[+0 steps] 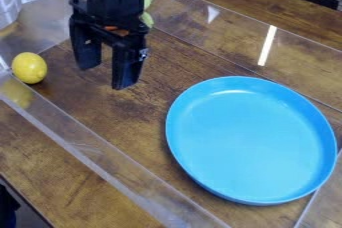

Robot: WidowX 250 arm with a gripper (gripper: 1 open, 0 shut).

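My black gripper (107, 54) hangs at the upper left of the camera view, over the wooden surface, its two fingers spread open with nothing seen between them. A yellow oval object (30, 68), like a lemon, lies at the left edge, a little left of and below the gripper. A large light blue plate (250, 139) lies at the right. An orange object with pale green leaves (148, 20) shows behind the arm, partly hidden by it.
Clear plastic walls (94, 172) border the wooden surface. Bare wood (134, 122) lies between the yellow object and the plate, and toward the back right.
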